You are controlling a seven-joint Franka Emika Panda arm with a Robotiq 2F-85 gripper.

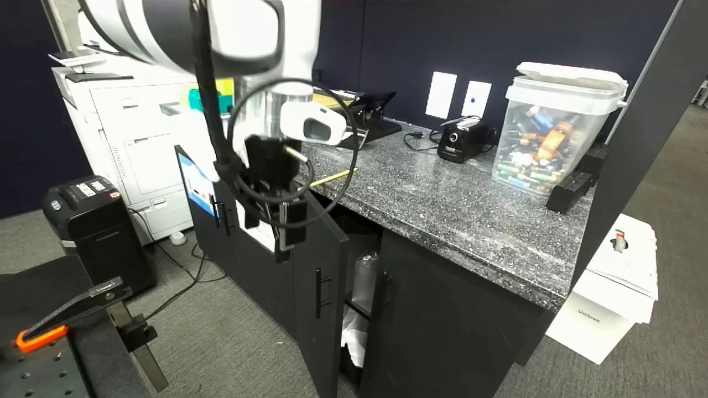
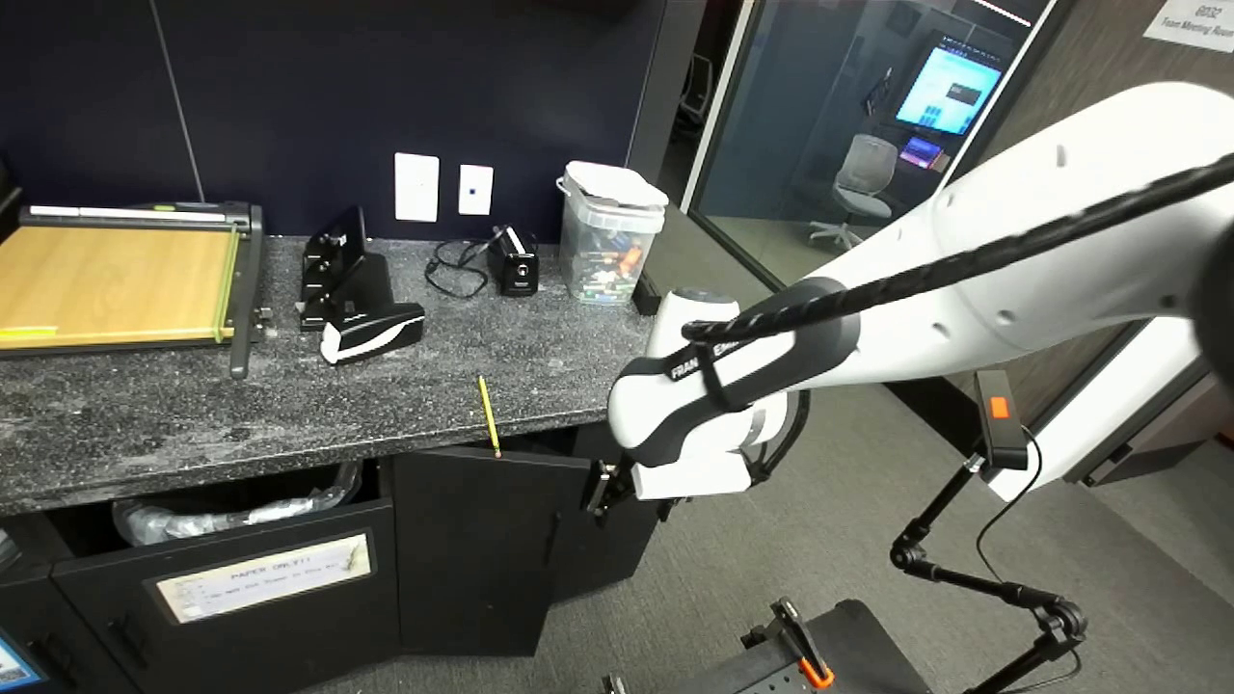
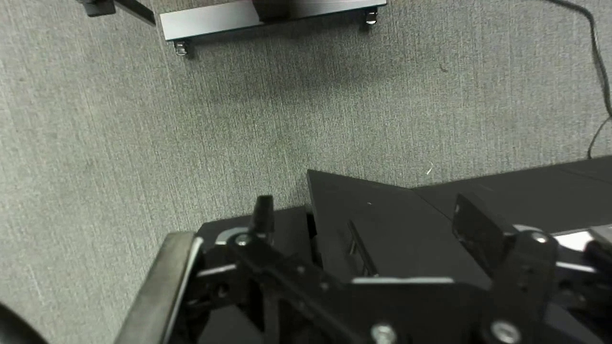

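Note:
In the wrist view my gripper stands open, its two fingers wide apart with nothing between them. Below it are the cabinet door (image 3: 378, 223), swung partly out, and the door's dark bar handle (image 3: 362, 249). Exterior view 1 shows the gripper (image 1: 284, 232) in front of the counter, near the top of that door (image 1: 320, 292), whose handle (image 1: 323, 293) is visible. From exterior view 2 the hand (image 2: 633, 499) hangs just off the counter's front edge. A yellow pencil (image 2: 488, 414) lies at the counter's edge, poking slightly over it.
On the counter (image 2: 440, 382) stand a paper cutter (image 2: 104, 278), a stapler (image 2: 376, 333), a pencil sharpener (image 2: 512, 266) and a clear bin of batteries (image 2: 607, 249). A black platform with a clamp (image 1: 73, 308) stands opposite. Carpet between is mostly clear.

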